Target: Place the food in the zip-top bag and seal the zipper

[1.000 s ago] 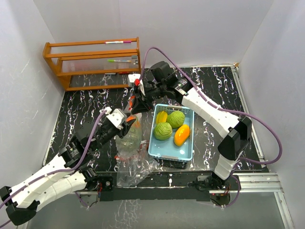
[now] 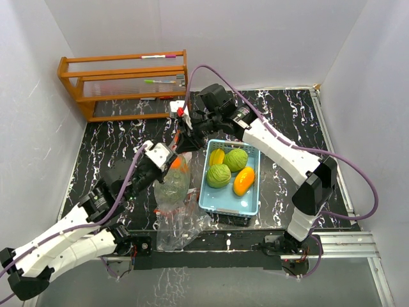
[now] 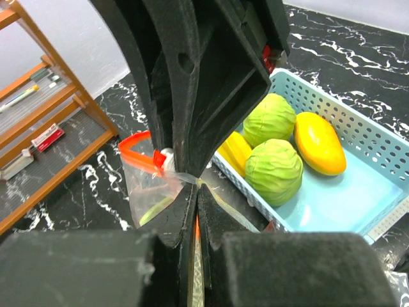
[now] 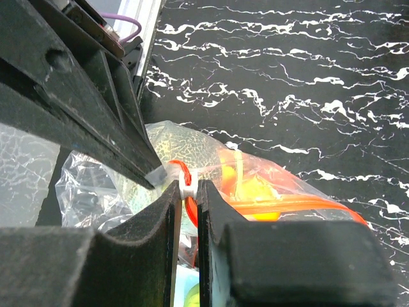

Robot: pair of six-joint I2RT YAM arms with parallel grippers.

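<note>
The clear zip bag (image 2: 171, 190) with its orange zipper (image 4: 300, 203) has orange and yellow food (image 4: 255, 190) inside. Pinched in my right gripper is the white slider (image 4: 187, 181), with the orange zipper strip running through it. My left gripper is shut close to the same end of the zipper. Clear film (image 3: 223, 203) crosses at its fingertips, but whether any is caught between them is unclear. In the top view both grippers meet over the bag's upper end and hide the slider.
A blue basket (image 2: 230, 203) right of the bag holds two green cabbages (image 2: 218, 176), a yellow fruit (image 2: 216, 157) and an orange papaya-like fruit (image 2: 243, 181). A wooden rack (image 2: 128, 73) stands at the back left. Clear counter lies right of the basket.
My right gripper has shifted slightly left in the top view. My left gripper moved a little right. The basket and its contents have stayed put.
</note>
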